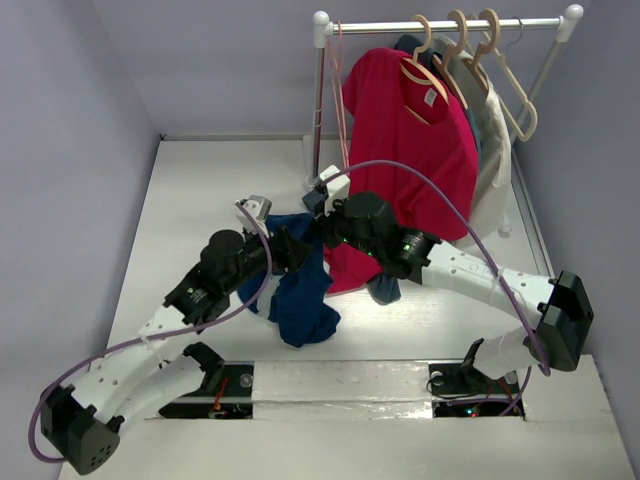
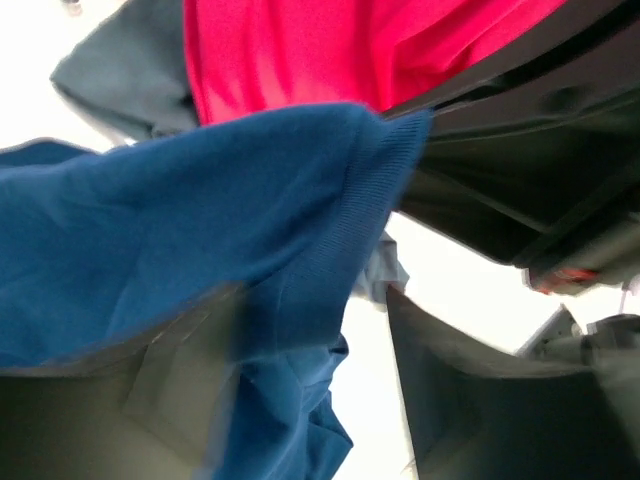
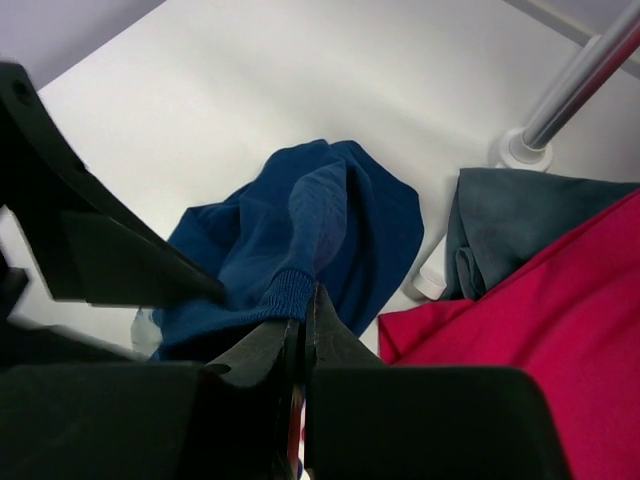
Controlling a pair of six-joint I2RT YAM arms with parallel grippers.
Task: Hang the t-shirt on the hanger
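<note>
The dark blue T-shirt [image 1: 305,310] lies bunched on the white work surface, its upper part raised between my two grippers. My right gripper is shut on a ribbed edge of it, which rises toward the fingertips in the right wrist view. My left gripper is part open around the raised cloth, its fingers blurred either side of the ribbed band [image 2: 330,240], just beside the right gripper in the top view. Hangers [image 1: 530,120] hang on the rail at the back right.
A clothes rail [image 1: 370,27] holds a red shirt [image 1: 410,160] and pale garments [image 1: 490,200], with pink cords at its left post. Grey cloth [image 3: 510,220] lies near the post's foot. The surface at left is clear.
</note>
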